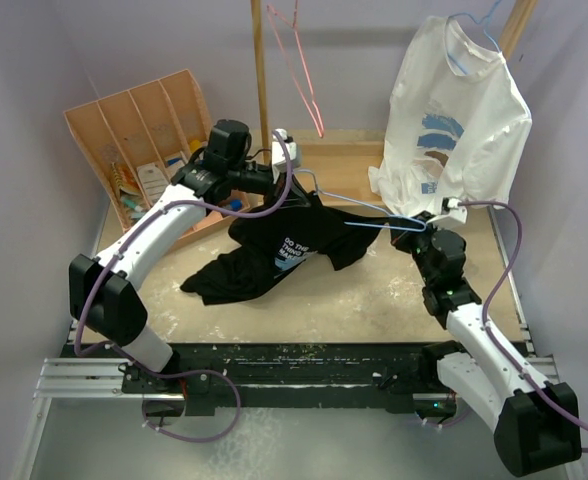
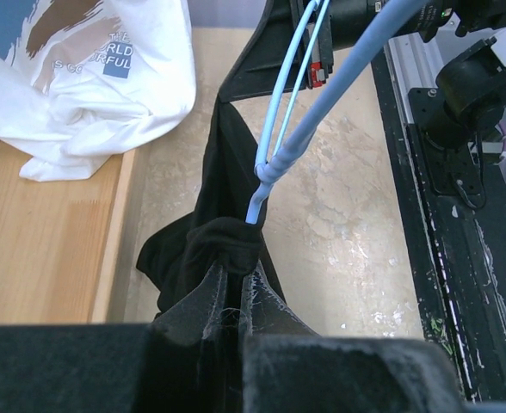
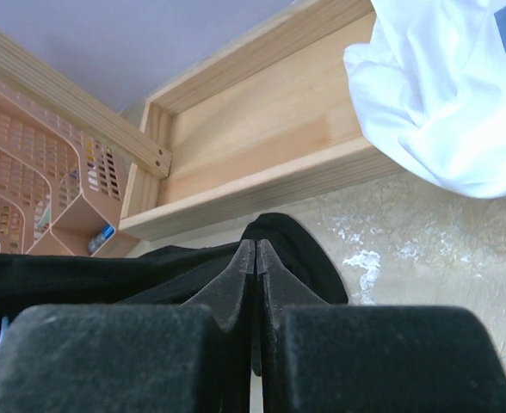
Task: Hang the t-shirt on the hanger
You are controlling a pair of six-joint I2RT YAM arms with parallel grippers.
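Observation:
The black t-shirt (image 1: 274, 250) with white and blue print hangs over the table, stretched toward the right. My left gripper is shut on its fabric, where a blue hanger (image 2: 287, 155) goes into the cloth. The hanger runs right across to my right gripper (image 1: 404, 235), which in the right wrist view (image 3: 255, 254) is shut on the black t-shirt's cloth; more of it lies behind and left of the fingertips.
A white t-shirt (image 1: 449, 120) hangs on a hanger at the back right. A pink hanger (image 1: 309, 90) hangs at the back. A compartment box (image 1: 114, 120) stands back left, a wooden tray (image 3: 262, 120) behind the shirt.

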